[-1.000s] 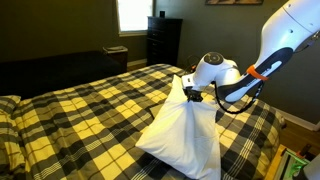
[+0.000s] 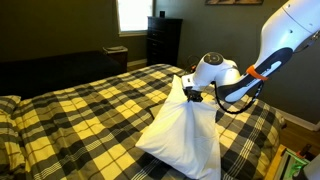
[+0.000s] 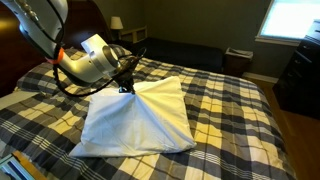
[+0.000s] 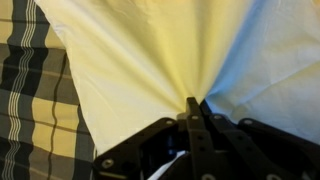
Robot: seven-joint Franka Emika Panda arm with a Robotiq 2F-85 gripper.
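A white cloth (image 2: 182,135) lies partly spread on the plaid bed cover, drawn up to a peak beneath my gripper (image 2: 190,97). In exterior view 2 the cloth (image 3: 135,122) spreads out from that same raised point, its folds running up to the gripper (image 3: 127,91). From the wrist, the cloth (image 4: 130,60) fills most of the picture, and its creases gather between the fingertips of the gripper. The fingers are shut on a pinch of the cloth. Exactly how much fabric lies between the fingers is hidden.
The plaid bed cover (image 2: 75,125) stretches flat and clear to the left of the cloth. A dark dresser (image 2: 163,40) and a dark couch (image 3: 185,58) stand at the back. Beside the robot is a wooden edge (image 2: 272,165).
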